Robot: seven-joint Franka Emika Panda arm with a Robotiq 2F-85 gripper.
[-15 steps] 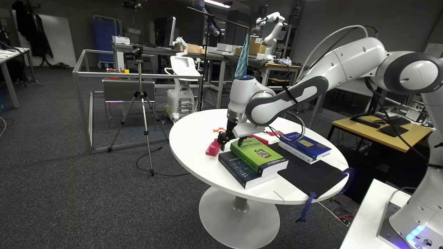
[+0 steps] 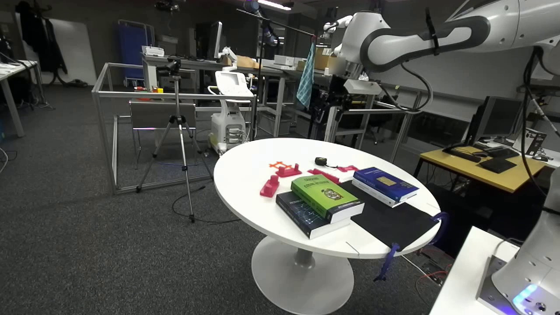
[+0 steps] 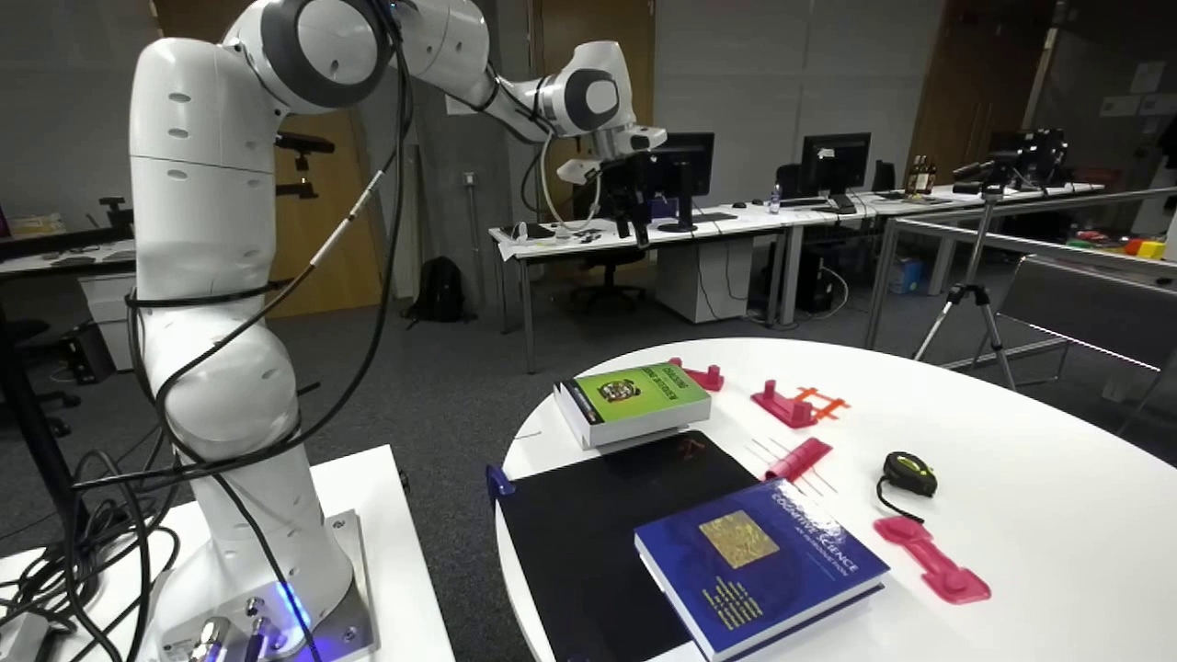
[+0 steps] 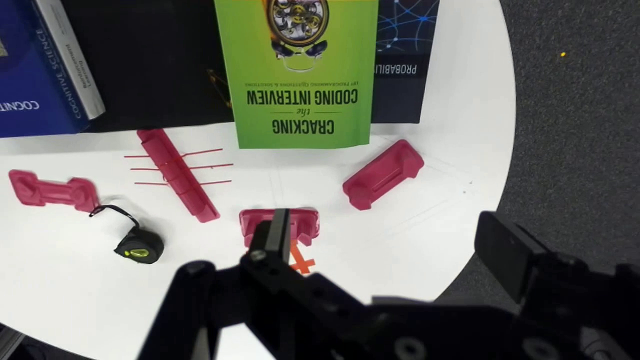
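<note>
My gripper stands open high above the round table, its two fingers wide apart and nothing between them. In exterior view 2 the gripper (image 3: 632,230) hangs well clear of the books. A green book (image 2: 326,195) rests on a dark blue book (image 2: 302,214) at the table's near side. On the other side of the black mat (image 2: 391,220), a blue book (image 2: 386,182) lies on a white one (image 2: 373,193). Beyond the books are several pink plastic parts, among them a bracket (image 4: 384,173) and a long ribbed piece (image 4: 177,174).
A black tape measure (image 4: 141,245) and an orange lattice piece (image 4: 301,259) also lie on the white table (image 3: 1026,496). Blue clamps (image 2: 388,257) grip the table edge by the mat. Bare tabletop spreads out at the far side.
My arm has risen and drawn back from just above the green book and the pink bracket to high over the table. Books and pink parts look unmoved.
</note>
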